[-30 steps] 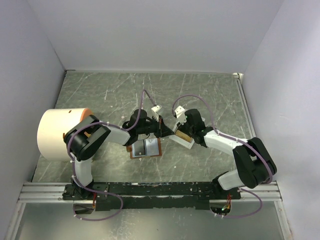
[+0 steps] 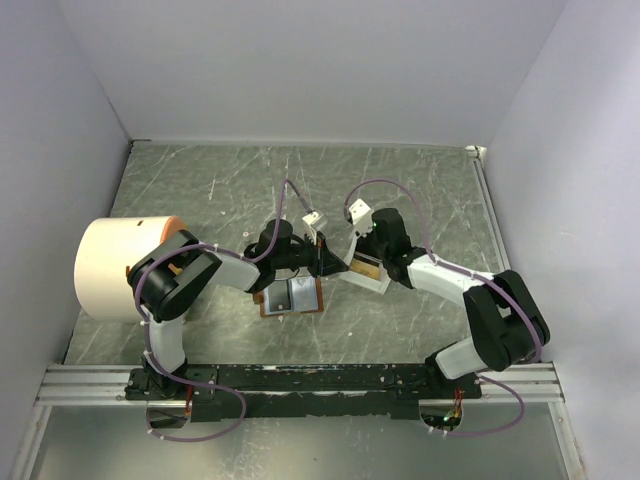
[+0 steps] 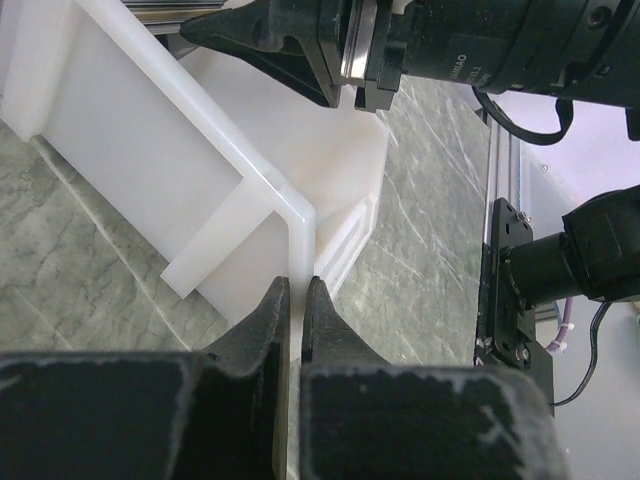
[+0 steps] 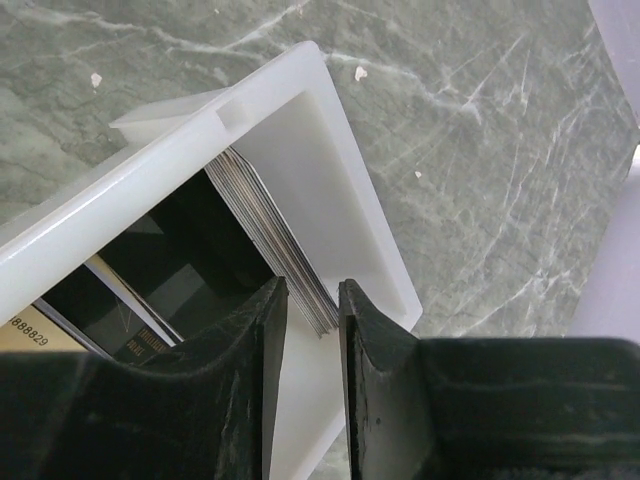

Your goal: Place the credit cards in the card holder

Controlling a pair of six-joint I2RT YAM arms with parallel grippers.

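Observation:
A white box (image 4: 110, 205) holds the cards, standing tilted beneath my grippers. My left gripper is shut on the corner of its rim. Inside, a stack of thin cards (image 4: 275, 240) leans against the end wall, seen edge-on. My right gripper is open, its two fingertips apart near the lower end of that stack; none of the cards is clearly gripped. Other cards, one of them gold (image 4: 38, 332), lie deeper in the box. The brown card holder (image 2: 291, 296) lies spread open on the table, front left of the box.
A big orange and white roll (image 2: 125, 268) stands at the left, beside the left arm. Bare marbled tabletop (image 2: 230, 175) stretches behind both arms, and the table in front of the box is clear.
My right gripper has risen or shifted slightly backward in the top view over the last second. The left gripper has stayed in place, and the card holder has not moved.

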